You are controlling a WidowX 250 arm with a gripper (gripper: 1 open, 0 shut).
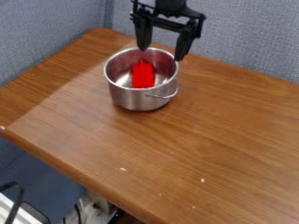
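Observation:
A steel pot [129, 98] with a wire side handle stands on the wooden table [222, 149], upper middle of the view. A red block [142, 77] is inside it. My black gripper [165, 39] hangs above and behind the pot, open, its two fingers spread apart with nothing between them.
Grey padded walls [242, 33] border the table at the back and left. The table is clear to the right and in front of the pot. Cables and hardware lie off the table's edge at the bottom left.

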